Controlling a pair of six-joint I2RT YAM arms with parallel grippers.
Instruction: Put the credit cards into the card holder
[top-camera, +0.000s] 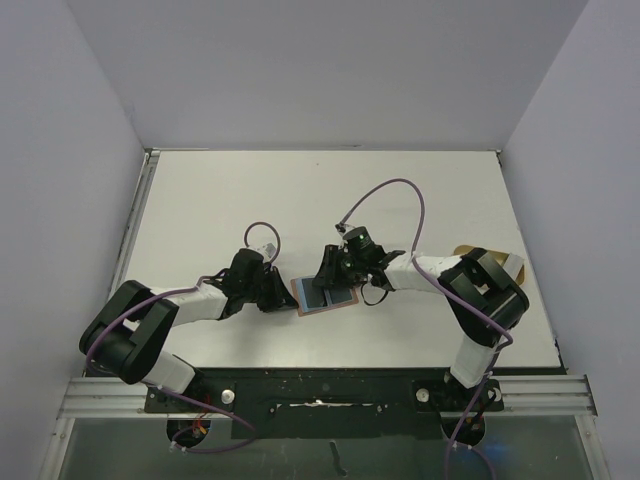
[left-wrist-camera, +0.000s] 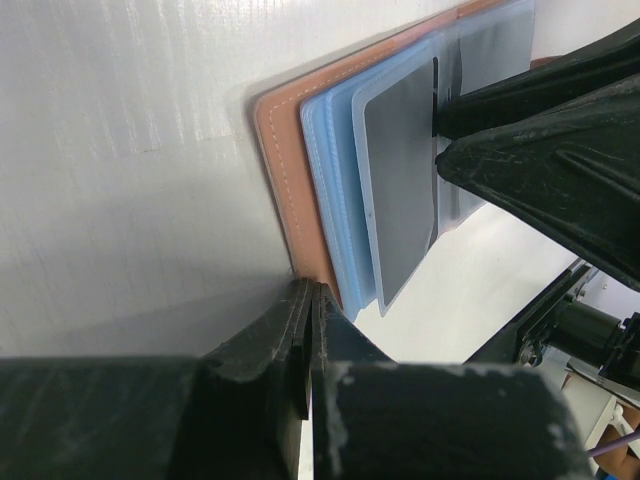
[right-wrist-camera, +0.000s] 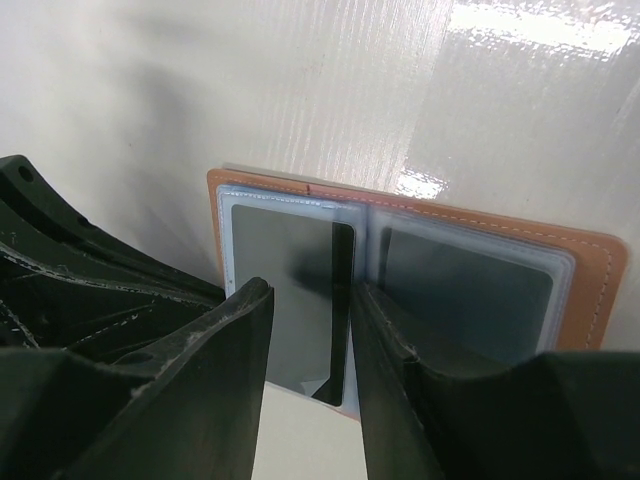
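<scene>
A brown card holder (top-camera: 313, 308) with clear bluish sleeves lies opened on the table. In the right wrist view, a black card (right-wrist-camera: 285, 260) lies inside the left sleeve, looking grey through it, with a thin black strip along its inner edge uncovered. A second card (right-wrist-camera: 465, 280) sits in the sleeve beside it. My right gripper stands open above the first card near that strip, its fingertips apart and nothing pinched. My left gripper is shut on the holder's outer edge near a corner, where the brown cover (left-wrist-camera: 285, 170) runs between its tips.
A tan tray (top-camera: 462, 248) with a white item (top-camera: 513, 266) stands at the right of the table, partly behind my right arm. Behind the holder the white table (top-camera: 300, 190) is bare.
</scene>
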